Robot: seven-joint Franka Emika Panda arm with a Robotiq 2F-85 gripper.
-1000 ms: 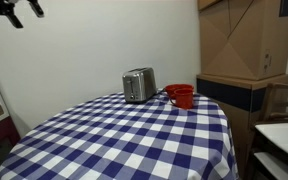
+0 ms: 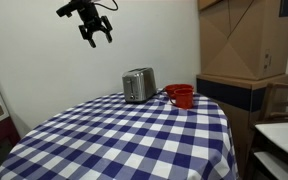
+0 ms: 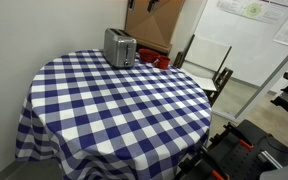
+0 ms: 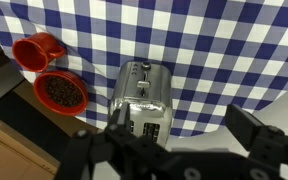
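Note:
High above the table, my gripper (image 2: 101, 41) is open with its fingers well apart and nothing between them. In the wrist view its two dark fingers (image 4: 123, 140) enter from the bottom, on either side of a silver toaster (image 4: 142, 80) seen from above. That toaster (image 2: 139, 86) stands upright on the checked cloth, well below the gripper. Beside it are a red mug (image 4: 37, 50) and a red bowl (image 4: 61, 92) holding something dark and grainy.
A blue and white checked tablecloth (image 2: 99, 145) covers the table, and most of its surface is bare. Cardboard boxes (image 2: 242, 45) are stacked behind it on the right. A chair (image 3: 209, 62) stands past the table. White wall (image 2: 94, 75) lies behind the toaster.
In exterior view 1 my gripper has moved right from the upper left corner, coming nearer the toaster while staying high. The toaster, mug and bowl have not moved.

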